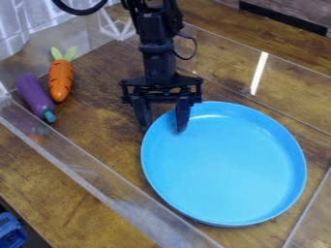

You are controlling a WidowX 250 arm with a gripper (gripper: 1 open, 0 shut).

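Note:
A black gripper (163, 120) comes down from the top centre of the camera view, its fingers spread apart at the upper left rim of a large blue plate (223, 170). One finger appears to reach over the rim and the other stands just outside it. Only the plate's rim and the wooden surface show between them.
An orange toy carrot (61, 74) and a purple toy eggplant (35, 95) lie at the left on the wooden surface (91, 145). Clear panels edge the lower left and right, and a small blue object (8, 231) shows in the bottom left corner.

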